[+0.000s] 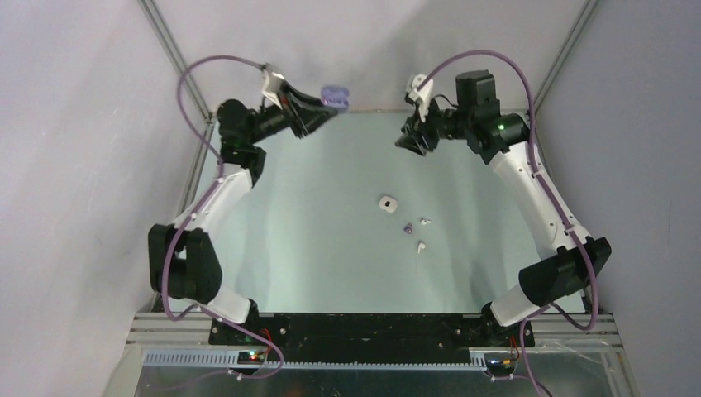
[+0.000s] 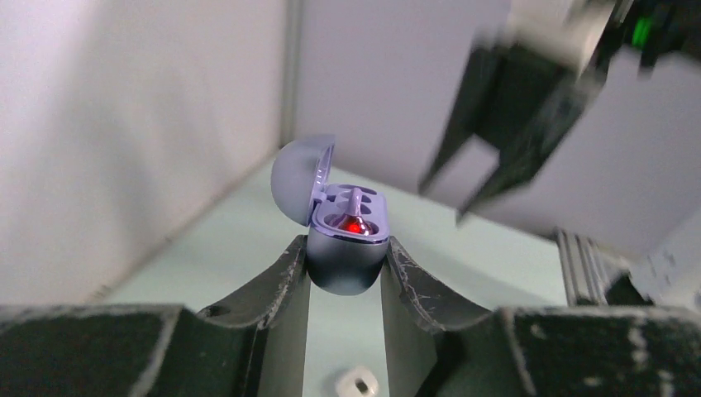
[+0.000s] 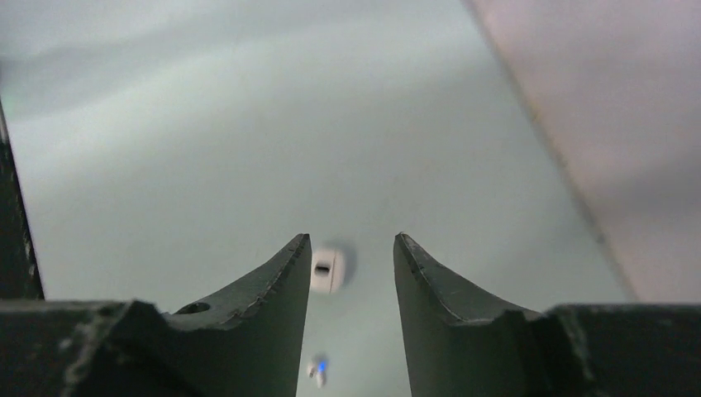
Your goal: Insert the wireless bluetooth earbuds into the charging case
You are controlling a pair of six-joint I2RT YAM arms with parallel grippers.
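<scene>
A lavender charging case [image 2: 347, 223], lid raised, is pinched between the fingertips of my left gripper, held up off the table. In the left wrist view one purple earbud [image 2: 355, 203] stands in the case with a red light at its base; the rest of the case's inside is hard to make out. From above, the case [image 1: 335, 96] shows at the far side of the table. My right gripper is open, nothing between its fingers, to the right of the case. On the table lie a purple earbud [image 1: 408, 228] and two small white earbuds [image 1: 425, 221].
A white square case [image 1: 388, 203] lies near the table's middle, behind the loose earbuds. Walls border the far, left and right sides. Wide bare table [image 1: 314, 240] stretches around these things.
</scene>
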